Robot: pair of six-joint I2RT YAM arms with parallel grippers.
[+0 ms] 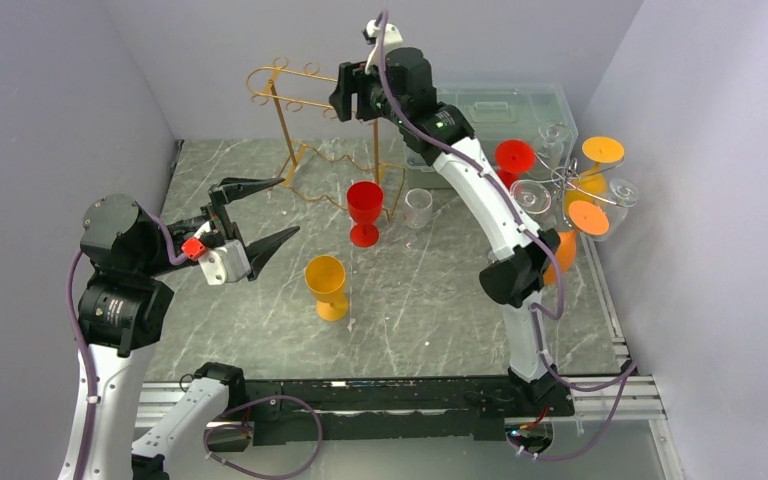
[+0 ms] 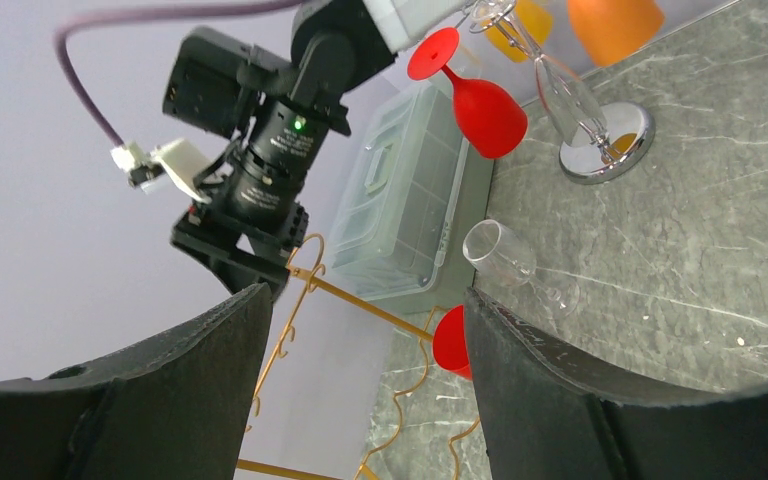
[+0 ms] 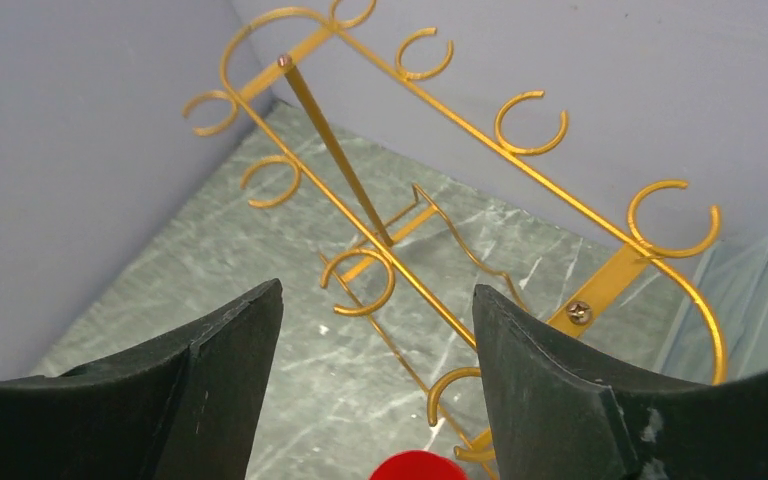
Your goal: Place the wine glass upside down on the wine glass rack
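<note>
The gold wine glass rack (image 1: 282, 122) stands at the back left, its hooked rings (image 3: 530, 150) empty where visible. On the counter, upright, are a red wine glass (image 1: 364, 203), a yellow one (image 1: 326, 278) and a clear one (image 1: 417, 205). Above the right part of the rack is my right gripper (image 1: 340, 100); the right wrist view looks down through its open, empty fingers at the rings. My left gripper (image 1: 290, 206) is also open and empty, hovering at the left in front of the rack. Its fingers (image 2: 530, 370) partly hide the red glass in the left wrist view.
A chrome stand (image 2: 605, 145) at the right carries several upside-down glasses, red, yellow, orange and clear. Behind the clear glass sits a lidded translucent bin (image 1: 500, 105). Bare counter (image 1: 440, 300) lies in the middle front.
</note>
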